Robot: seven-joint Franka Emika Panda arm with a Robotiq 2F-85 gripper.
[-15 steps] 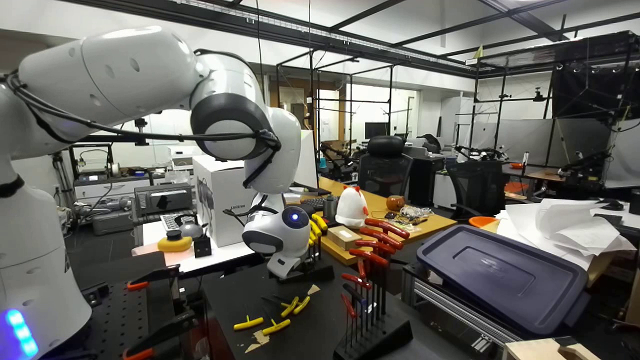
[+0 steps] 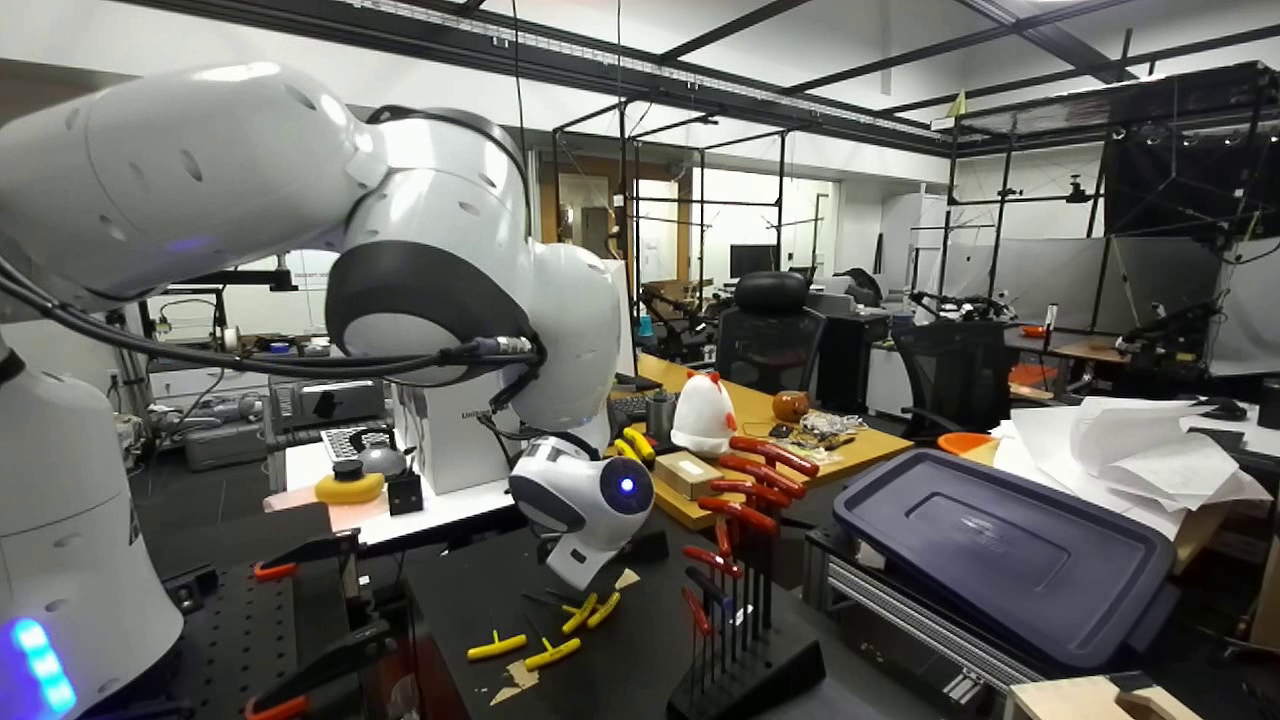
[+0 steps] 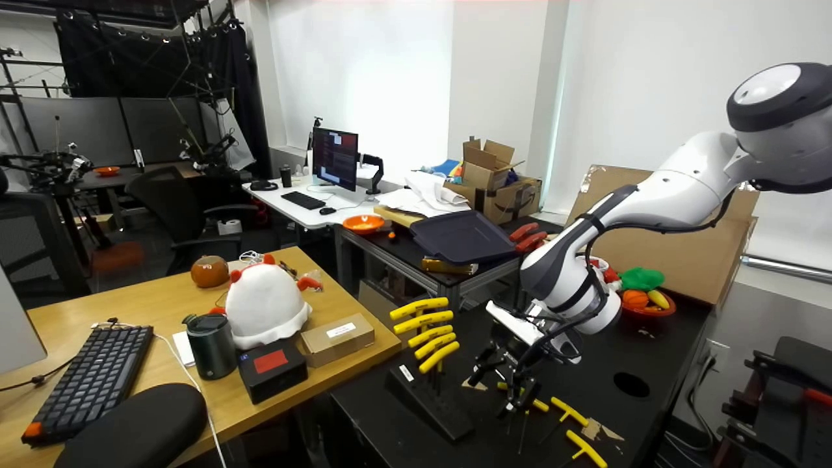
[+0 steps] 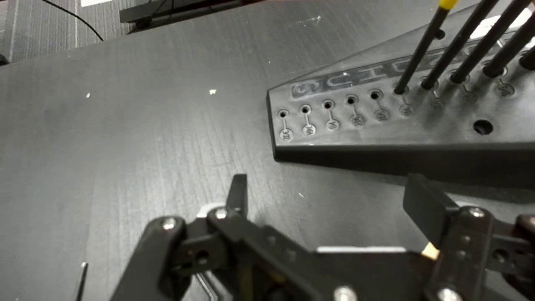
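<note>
My gripper is open, with wide-apart fingers and nothing between them. In the wrist view it hangs over the bare table in front of a black holder [image 4: 321, 118], whose end nearest my left finger has several empty holes. Black shafts stand in its other holes. Exterior view 2 shows yellow T-handle keys [image 3: 421, 318] upright in that holder. Loose yellow T-handle keys [image 2: 497, 648] lie on the black table, some close to the gripper [image 3: 505, 382]. In exterior view 1 the fingers are hidden behind the wrist.
A second holder [image 2: 768, 684] with red-handled keys [image 2: 738, 516] stands at the table's near right. Torn cardboard bits [image 2: 516, 684] lie by the loose keys. A red bowl [image 3: 651, 308] of toy food sits farther along the table. Beyond the table's edge is a wooden desk [image 2: 882, 446].
The hand has moved right and toward the camera in exterior view 1, away from the yellow-key holder, and now tilts differently. The loose keys and both holders look unmoved.
</note>
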